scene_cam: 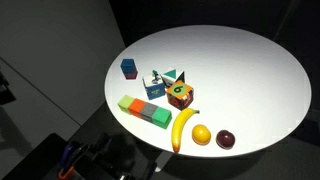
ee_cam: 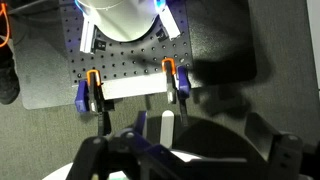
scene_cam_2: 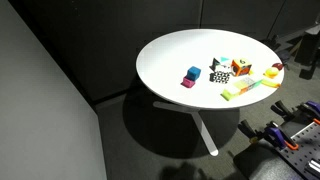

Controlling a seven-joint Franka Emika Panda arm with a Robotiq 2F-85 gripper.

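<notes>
My gripper is open at the bottom of the wrist view, its dark fingers [ee_cam: 278, 145] wide apart with nothing between them. Below it in that view is floor and a bit of white table edge. On the round white table [scene_cam: 230, 65] lie a yellow banana [scene_cam: 183, 130], an orange [scene_cam: 201, 134] and a dark red fruit [scene_cam: 225, 139]. A row of coloured blocks [scene_cam: 149, 112] runs beside the banana. Behind it stand an orange patterned cube [scene_cam: 180, 95] and white patterned blocks [scene_cam: 154, 88]. The gripper cannot be made out in the exterior views.
A blue block [scene_cam: 129, 64] sits apart at the table's left, with a pinkish block [scene_cam_2: 188, 83] by it. Much of the table is bare. Orange-and-blue clamps [ee_cam: 169, 75] hold the perforated base plate [ee_cam: 130, 65].
</notes>
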